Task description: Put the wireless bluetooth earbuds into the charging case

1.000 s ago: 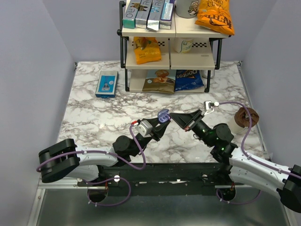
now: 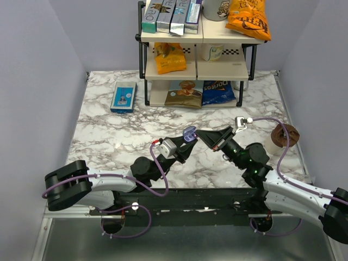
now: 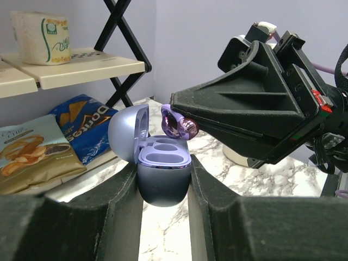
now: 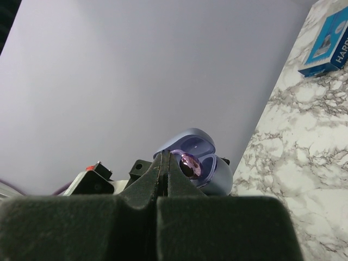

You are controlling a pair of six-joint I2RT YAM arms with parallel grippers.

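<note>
My left gripper (image 2: pixel 188 144) is shut on the lilac charging case (image 3: pixel 163 182), held upright above the table. Its lid (image 3: pixel 128 133) stands open on the left in the left wrist view, and the wells visible in the tray (image 3: pixel 164 148) look empty. From the right, my right gripper (image 2: pixel 199 132) reaches in, shut, with a purple earbud (image 3: pixel 176 125) at its fingertips. This earbud, a curved band with a glossy end, hangs just above the tray beside the lid. In the right wrist view the glossy end (image 4: pixel 190 165) appears in front of the case; contact with it cannot be told.
A blue box (image 2: pixel 123 97) lies at the table's back left. The shelf rack (image 2: pixel 223 69) with snack bags and boxes stands at the back, and a brown-topped canister (image 2: pixel 285 136) at the right. Marble table is clear left of the arms.
Between the earlier top views and now, the right gripper's tip has shifted very slightly towards the case. The left arm looks still.
</note>
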